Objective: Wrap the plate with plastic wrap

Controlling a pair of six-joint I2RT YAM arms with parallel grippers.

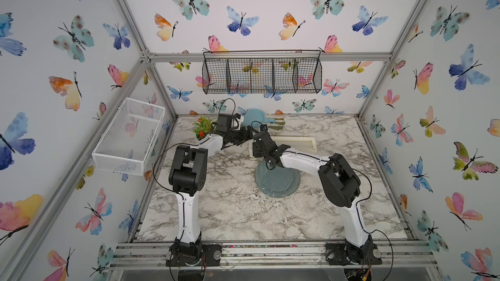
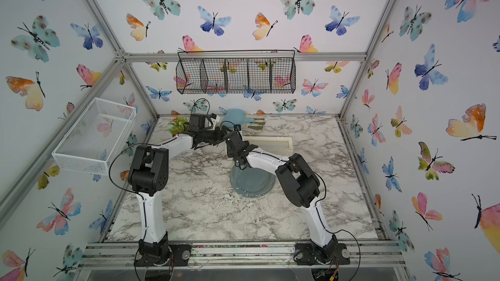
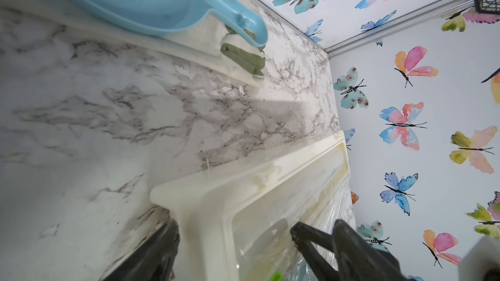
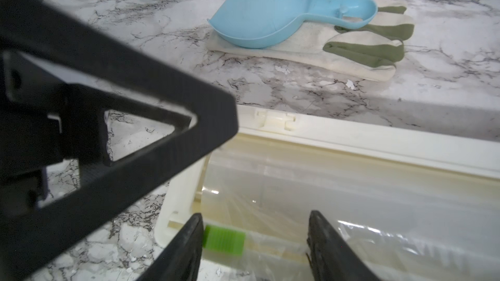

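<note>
The blue-grey plate (image 1: 277,179) lies on the marble table, partly beneath the right arm in the top left view. Shiny film shows on its surface. Behind it sits the cream wrap dispenser (image 1: 302,143); clear film (image 4: 281,187) fills it in the right wrist view, with a green tab (image 4: 224,240) near its front left. My right gripper is open at the dispenser's front left, fingers apart beside the tab and film. My left gripper is open by the dispenser's left end, fingers spread. Whether either touches the film is hard to tell.
A light blue dustpan (image 4: 270,13) rests on a cream and green glove (image 4: 364,49) at the back. A potted plant (image 1: 202,126) stands behind the left arm. Both grippers are close together. The table's front and right (image 1: 343,135) are clear.
</note>
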